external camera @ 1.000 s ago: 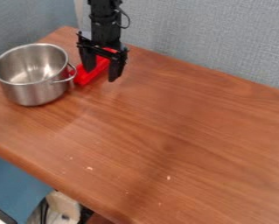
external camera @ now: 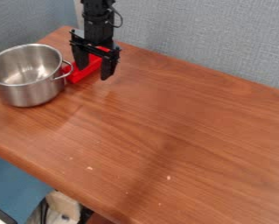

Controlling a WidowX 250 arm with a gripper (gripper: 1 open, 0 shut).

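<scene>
My black gripper [external camera: 94, 57] hangs open at the back left of the wooden table, low over a red object [external camera: 87, 73] that it partly hides. Whether the fingers touch the red object I cannot tell. Just left of them stands a steel pot [external camera: 27, 85] with side handles, its near handle close to the red object.
The table [external camera: 177, 149] is bare across its middle and right. Grey walls rise behind and to the left. Some unclear items lie beyond the front-left edge, at the bottom of the view.
My gripper has shifted slightly left, and the red object with it. The pot has shifted slightly left.
</scene>
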